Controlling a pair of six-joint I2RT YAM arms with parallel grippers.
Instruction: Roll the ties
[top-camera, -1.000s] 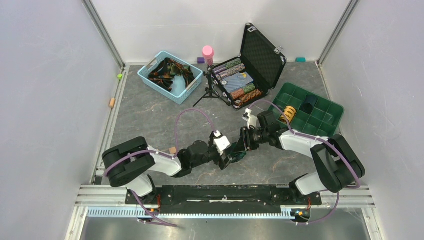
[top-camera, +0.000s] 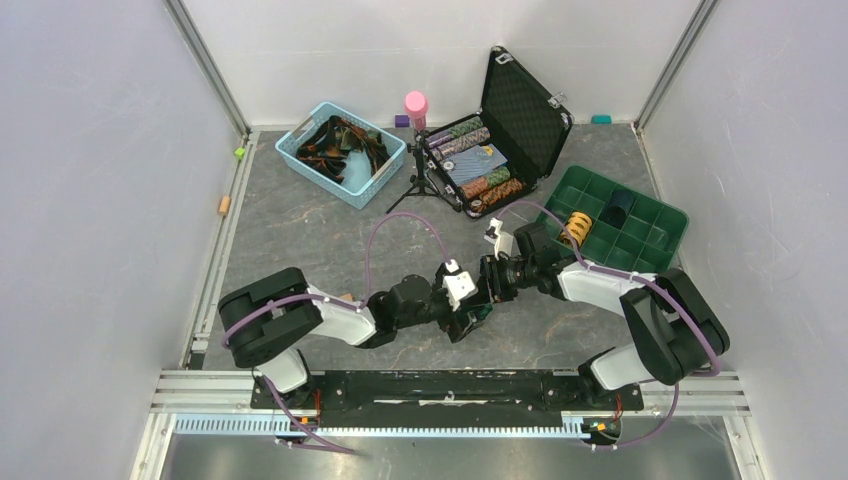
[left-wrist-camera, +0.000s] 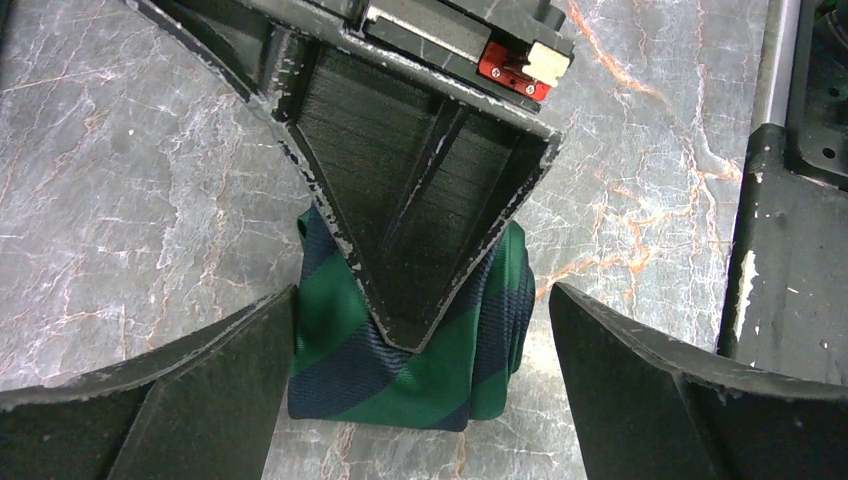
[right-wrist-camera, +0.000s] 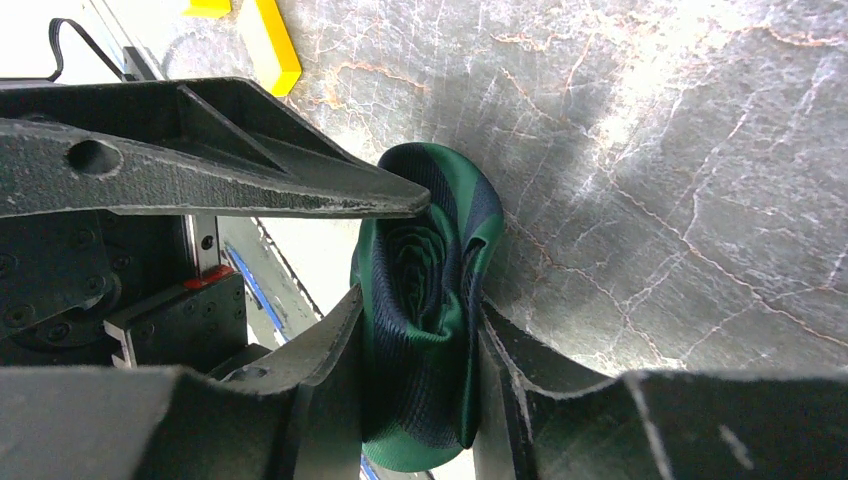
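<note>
A green tie with navy stripes (right-wrist-camera: 420, 390) is wound into a flattened roll near the front middle of the table, its spiral layers visible in the right wrist view. My right gripper is shut on this roll, one finger on either side. In the left wrist view, a right-gripper finger (left-wrist-camera: 400, 290) covers part of the tie (left-wrist-camera: 400, 385). My left gripper stands open, its fingers (left-wrist-camera: 190, 385) to the left and right of the roll. From above, both grippers hide most of the tie (top-camera: 480, 312).
A green compartment tray (top-camera: 655, 212) at right holds a yellow-and-black roll (top-camera: 576, 229) and a dark roll (top-camera: 617, 208). Behind are a light-blue basket (top-camera: 378, 186) of loose ties, an open black case (top-camera: 527, 110) and a pink-topped tripod (top-camera: 416, 104). The left-middle table is clear.
My left gripper has moved right and slightly forward, coming over the tie beside the right gripper. The right arm has stayed in place.
</note>
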